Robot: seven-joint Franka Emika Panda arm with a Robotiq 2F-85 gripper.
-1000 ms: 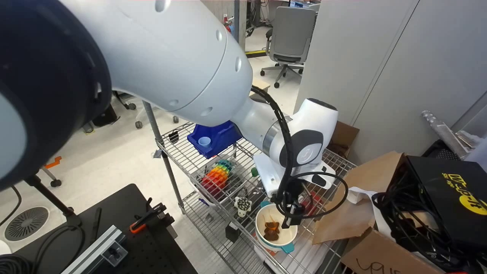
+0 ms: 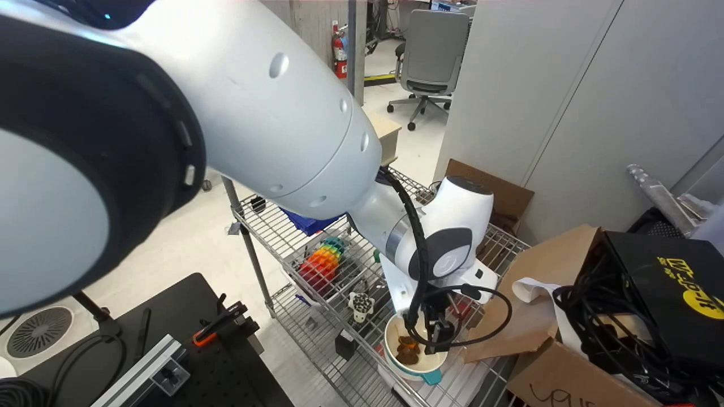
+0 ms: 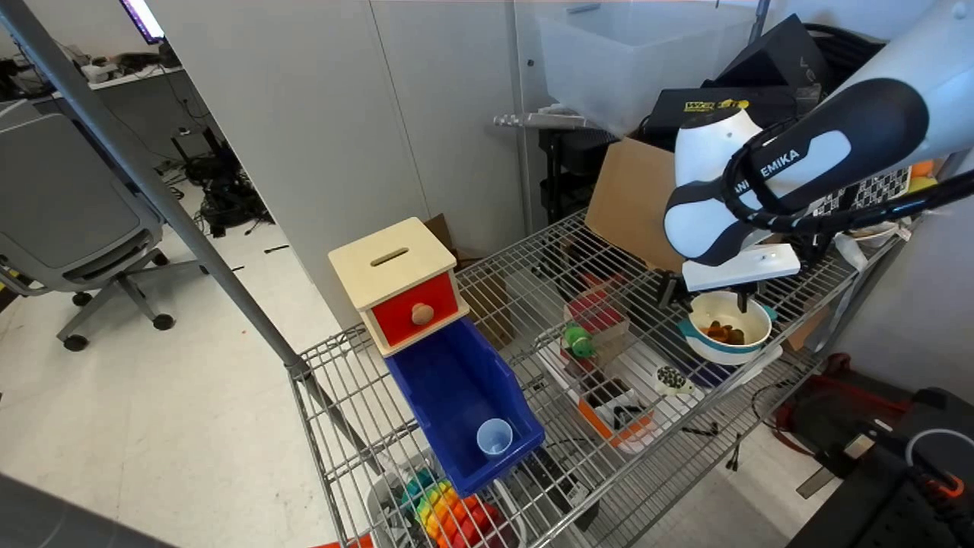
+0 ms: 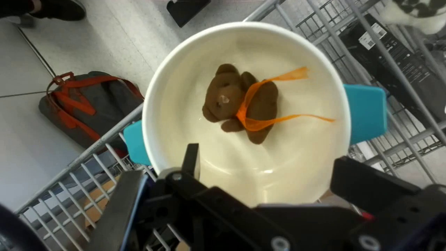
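Observation:
A cream pot [image 4: 246, 31] with teal handles stands on the wire shelf. Inside it lies a small brown teddy bear [image 4: 261, 104], an orange ribbon [image 4: 286, 76] round its neck. My gripper is open over the pot's near part in the wrist view, its fingers wide apart and nothing between them but the pot below. One finger [image 4: 191, 161] overlaps the pot's left interior; the opposite one lies across its right rim. Whether either touches the pot cannot be told. In exterior view 2, the gripper [image 3: 708, 294] is low at the pot's far side.
A blue bin [image 3: 447, 383] holding a pale cup [image 3: 494, 438] sits beside a wooden box with a red drawer [image 3: 402, 310]. Near the pot are a spotted toy [image 3: 673, 380] and a clear container [image 3: 598, 320]. A cardboard box [image 2: 563, 369] borders the arm.
My arm has lowered, bringing the gripper down closer to the pot. The pot has shifted slightly towards the lower right in exterior view 1, the bear still inside.

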